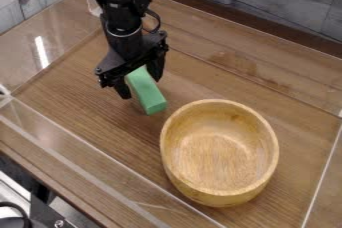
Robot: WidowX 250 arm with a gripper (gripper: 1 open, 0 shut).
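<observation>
A green oblong object (pixel 146 94) lies on the wooden table, with my black gripper (pixel 134 72) over its upper end, one finger on each side of it. Whether the fingers touch it is not clear. A large tan wooden bowl (pixel 218 152) sits at the lower right, just apart from the green object.
The wooden table (pixel 67 112) is clear to the left and the upper right. A small pale object stands near the back edge behind my arm, partly hidden. A raised edge runs along the back right.
</observation>
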